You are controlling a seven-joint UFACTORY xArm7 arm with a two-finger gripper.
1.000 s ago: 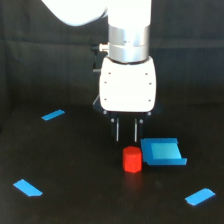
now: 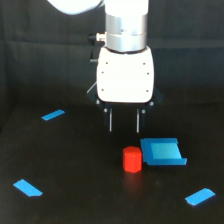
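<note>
A red block [image 2: 132, 159] rests on the black table, close to the left side of a shallow blue tray [image 2: 163, 151]. Above and behind the block hangs my gripper [image 2: 124, 121], pointing downward. Its two thin fingers stand apart with nothing between them, so it is open. I cannot tell its exact height over the table. The tray appears empty, and the block covers a little of its left edge.
Blue strips mark the table at the left front [image 2: 27, 188], the right front [image 2: 200, 197] and the left back [image 2: 53, 115]. A dark curtain [image 2: 30, 60] closes off the back. The table's left and front are otherwise bare.
My gripper has shifted slightly left, and its fingers now stand wider apart. The block and tray have stayed where they were.
</note>
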